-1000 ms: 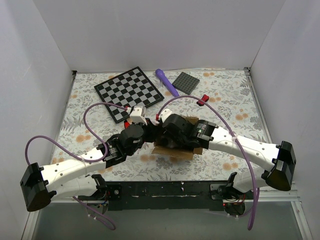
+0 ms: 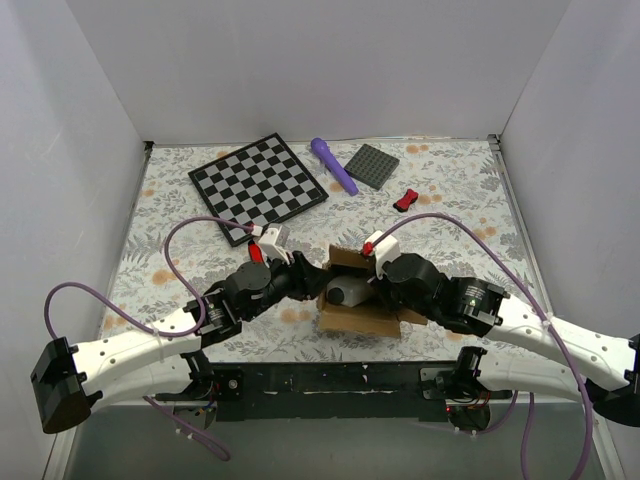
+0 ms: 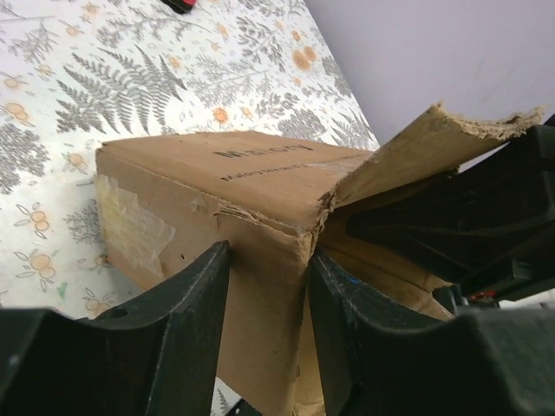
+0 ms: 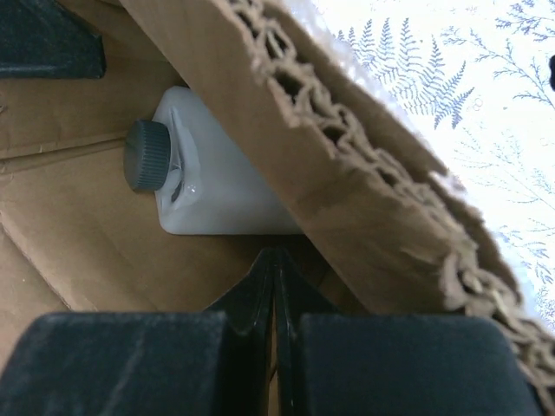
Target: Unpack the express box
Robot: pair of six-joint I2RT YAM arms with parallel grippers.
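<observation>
The open cardboard box (image 2: 360, 321) sits on the table in front of both arms. Inside lies a whitish bottle (image 4: 230, 186) on its side, with a dark ribbed cap (image 4: 146, 156). My left gripper has one finger outside and one inside the box's edge, open around the cardboard. My right gripper is shut and empty over the box opening. The bottle lies beyond its fingertips, outside them; a cardboard flap (image 4: 347, 186) covers its far end. A black left finger (image 4: 52, 39) shows at upper left in the right wrist view.
Behind the box lie a checkered board (image 2: 258, 188), a purple microphone-like object (image 2: 333, 165), a dark grid pad (image 2: 371, 166) and a small red item (image 2: 406, 200). Free patterned table extends to the right and left of the box.
The right gripper has drawn back rightward, uncovering the bottle in the top view. Box and left gripper have shifted slightly right.
</observation>
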